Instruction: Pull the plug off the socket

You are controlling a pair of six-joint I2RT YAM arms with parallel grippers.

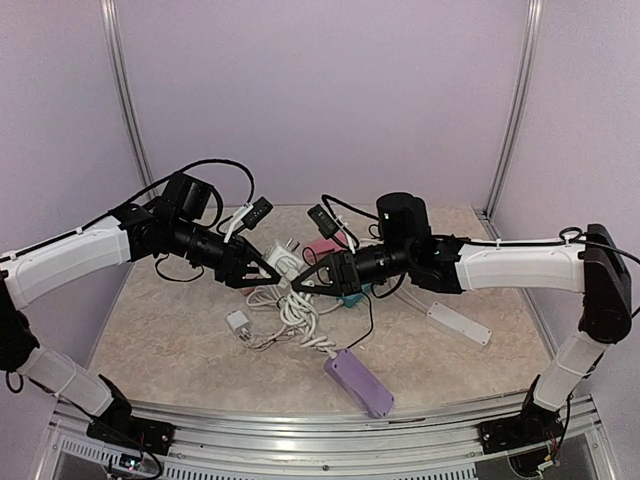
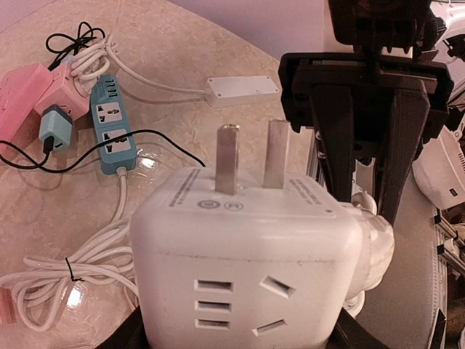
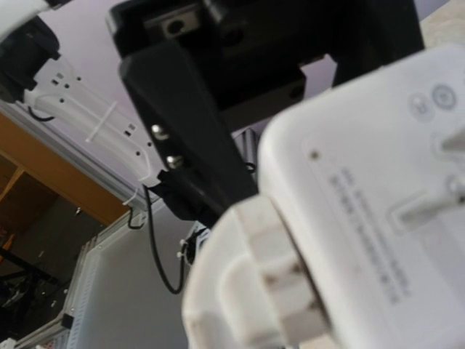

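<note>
A white cube-shaped socket [image 2: 247,240] with two metal prongs on top is gripped by my left gripper [image 1: 275,275], its fingers mostly hidden at the bottom of the left wrist view. Against the socket's side sits a white plug [image 2: 374,254]. My right gripper is shut on that plug. In the right wrist view, the plug [image 3: 232,283] meets the socket [image 3: 341,189] with only a narrow dark line between them. Both are held above the table, and the plug's coiled white cord [image 1: 298,312] hangs below.
A purple power strip [image 1: 360,383] lies at the table's front, near the cord. A white strip [image 1: 459,324] is at right, and a small white plug [image 1: 238,321] at left. Behind the grippers are a blue strip [image 2: 116,134] and pink blocks [image 2: 62,98].
</note>
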